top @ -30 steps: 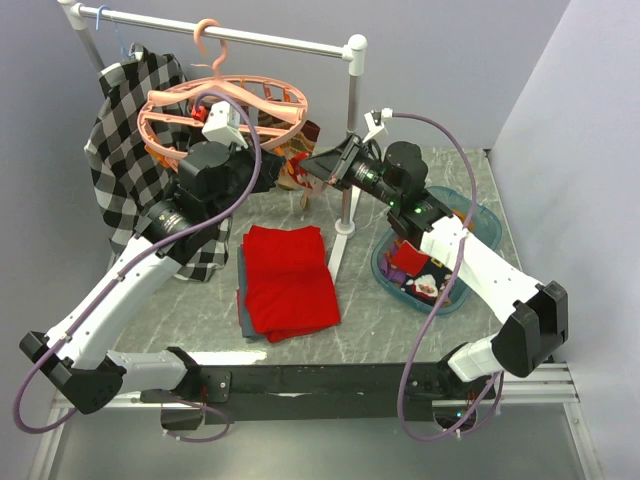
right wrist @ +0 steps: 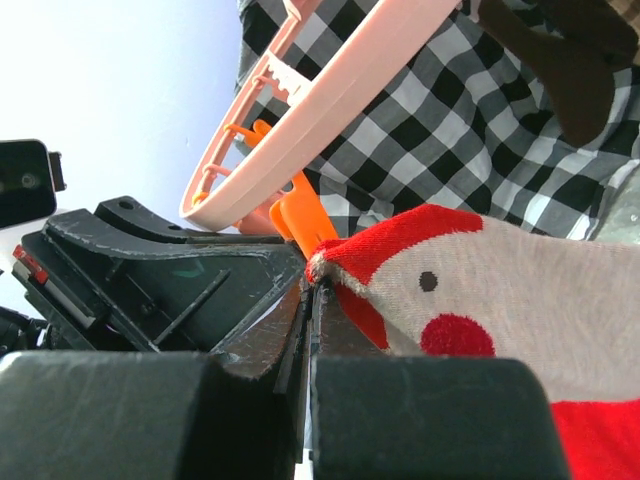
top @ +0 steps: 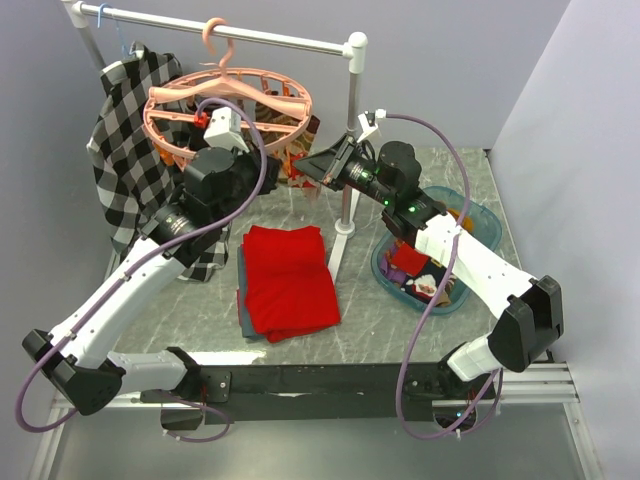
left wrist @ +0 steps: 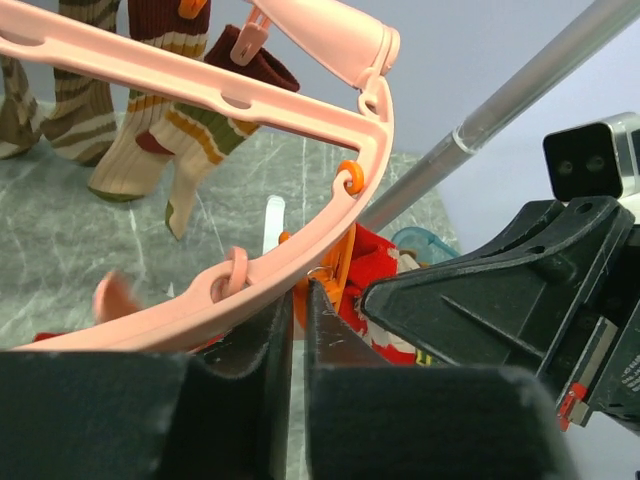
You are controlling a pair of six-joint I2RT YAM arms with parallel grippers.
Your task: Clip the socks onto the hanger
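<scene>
The pink round clip hanger [top: 228,110] hangs from the rail, with several striped socks [left wrist: 140,155] clipped on it. A red and beige sock [right wrist: 460,280] has its edge at an orange clip [right wrist: 305,215] under the hanger's rim. My left gripper [top: 262,175] is at that clip, its fingertips close around it; how far they are open is hard to see. My right gripper [top: 305,165] is shut just beside the clip, at the sock's edge; whether anything thin is between its fingertips is unclear.
A checkered cloth [top: 120,150] hangs at left. Folded red cloths [top: 288,280] lie below the hanger. A blue bin [top: 478,225] with clothing stands at right. The rail's upright pole [top: 352,100] stands behind my right gripper.
The hanger has shifted slightly to the right in the top view, along with my left gripper. My right gripper has moved very little.
</scene>
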